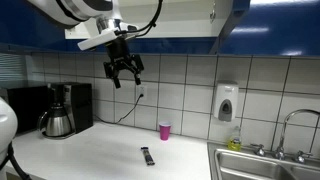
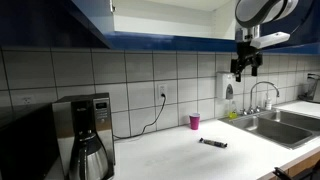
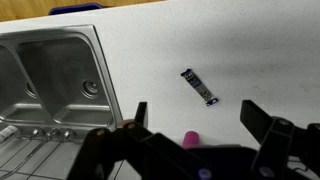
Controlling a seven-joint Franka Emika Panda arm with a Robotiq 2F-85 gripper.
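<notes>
My gripper is open with nothing between its fingers, high above the white counter. In exterior view 1 the gripper (image 1: 124, 81) hangs at the upper left, pointing down. A small dark marker-like object (image 1: 147, 156) lies flat on the counter; the wrist view shows this dark object (image 3: 200, 86) with grey parts, beyond the fingertips. Near the tiled wall stands a pink cup (image 1: 165, 131); in the wrist view the pink cup (image 3: 191, 139) is partly covered by the gripper. The dark object (image 2: 213, 143) and pink cup (image 2: 195, 121) also show in exterior view 2.
A steel sink (image 1: 250, 165) with a faucet (image 1: 290, 125) is at the right, a soap bottle (image 1: 235, 138) behind it. A coffee maker (image 2: 88, 135) with a steel carafe stands at the left. Overhead, blue-edged cabinets (image 2: 190, 41) hang low. Much of the counter is bare.
</notes>
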